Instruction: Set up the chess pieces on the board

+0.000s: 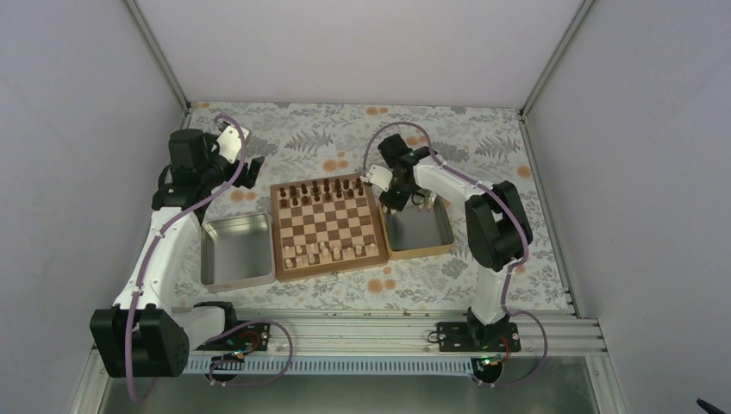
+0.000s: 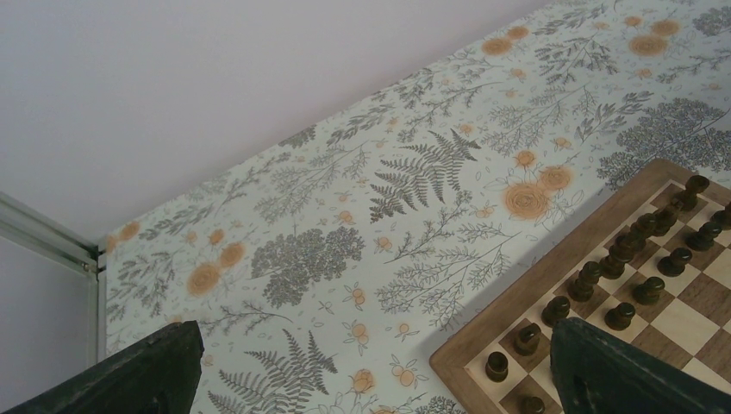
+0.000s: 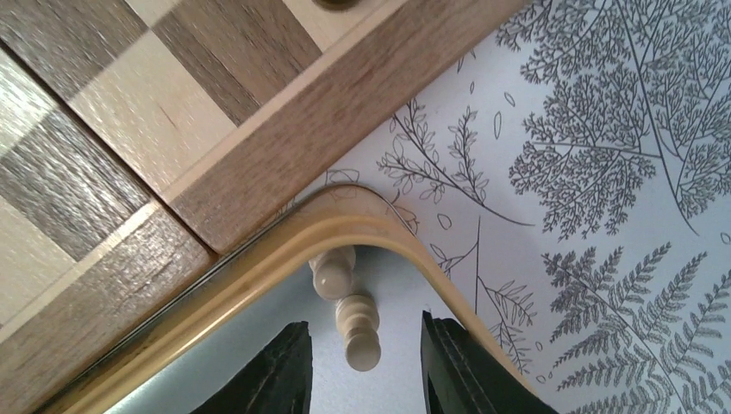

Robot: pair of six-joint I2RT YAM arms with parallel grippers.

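The chessboard (image 1: 326, 226) lies mid-table, dark pieces (image 1: 315, 191) in rows along its far side and light pieces (image 1: 325, 254) along its near side. In the right wrist view, two light pieces (image 3: 359, 332) (image 3: 333, 274) stand in a corner of the right tray (image 3: 379, 231). Over that corner is my right gripper, open, its fingers on either side of the nearer piece without visible contact. My left gripper is held off the board's far left, fingers wide apart and nothing between them.
An empty metal tray (image 1: 237, 250) sits left of the board. The right tray's rim touches or nearly touches the board's frame. More light pieces show by the right gripper in the top view. Behind the board the patterned table (image 1: 302, 138) is clear.
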